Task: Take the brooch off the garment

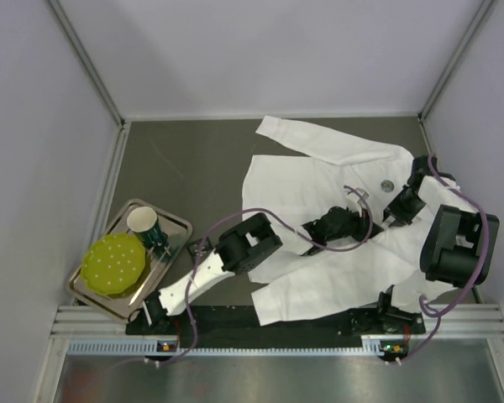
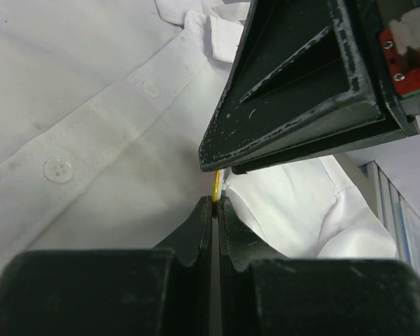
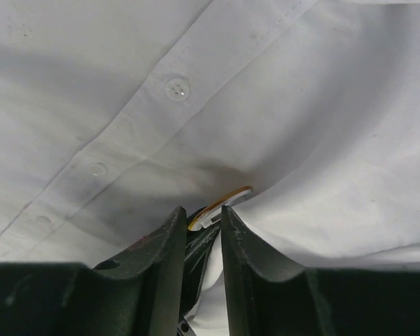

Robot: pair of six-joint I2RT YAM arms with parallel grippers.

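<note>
The white garment [image 1: 307, 180] lies spread over the table, with a row of buttons [image 2: 58, 169] along its placket. The brooch [image 3: 222, 208] shows in the right wrist view as a thin gold-and-white edge, standing up close to the cloth. My left gripper is shut on its yellow edge [image 2: 216, 183]. From the other side comes my right gripper, its fingers a little apart, with the brooch's edge showing across the gap. Both grippers meet at the garment's right part in the top view, where they hide the brooch. Its pin or clasp cannot be made out.
A metal tray [image 1: 181, 228] at the left carries a green dotted bowl [image 1: 114, 264] and a cup [image 1: 144, 225]. A small round grey object [image 1: 387, 185] lies on the garment, beyond the grippers. Bare table [image 1: 193, 155] shows at the back left.
</note>
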